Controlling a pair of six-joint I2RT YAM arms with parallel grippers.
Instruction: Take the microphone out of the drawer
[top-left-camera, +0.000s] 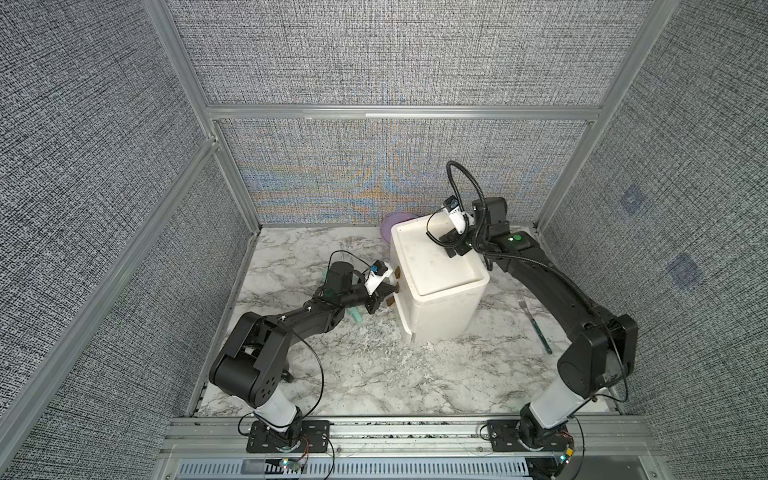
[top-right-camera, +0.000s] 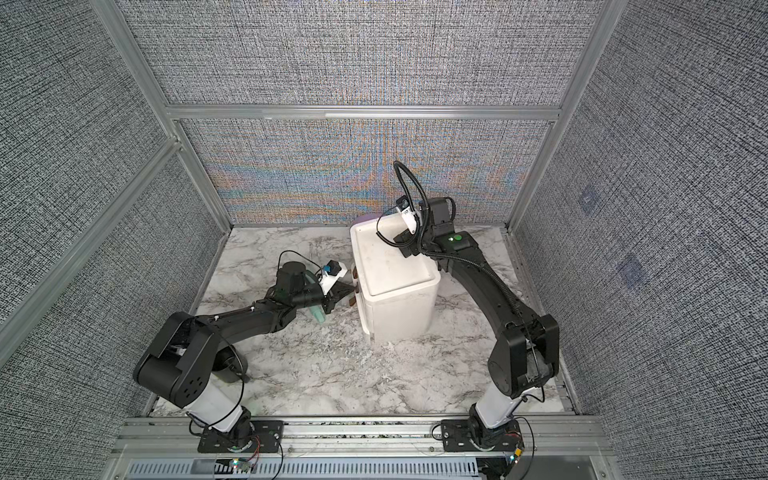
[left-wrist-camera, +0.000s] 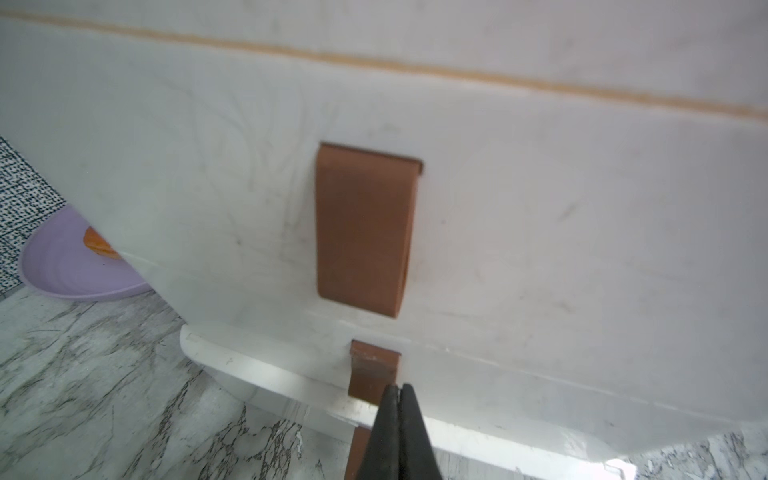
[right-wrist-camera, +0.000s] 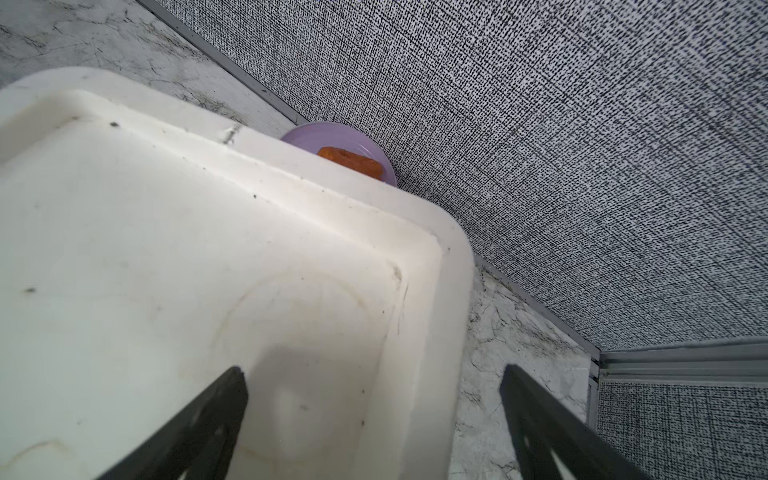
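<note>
The white drawer unit (top-left-camera: 444, 316) stands mid-table, its front turned toward my left arm. Brown pull tabs, among them an upper tab (left-wrist-camera: 364, 232) and a lower tab (left-wrist-camera: 374, 372), run down that front. My left gripper is shut with nothing between its fingers; its tips show in front of the lower tabs, and contact cannot be judged. Over the far right corner of the unit's top, my right gripper is open, its fingers on either side of the rim (right-wrist-camera: 444, 320). No microphone is visible; the drawers' insides are hidden.
A purple plate (left-wrist-camera: 72, 256) with an orange-brown item (left-wrist-camera: 97, 242) lies behind the unit. A fork (top-left-camera: 534, 324) rests to the right. Something green (top-left-camera: 354, 313) lies partly under the left arm. The front table area is mostly clear.
</note>
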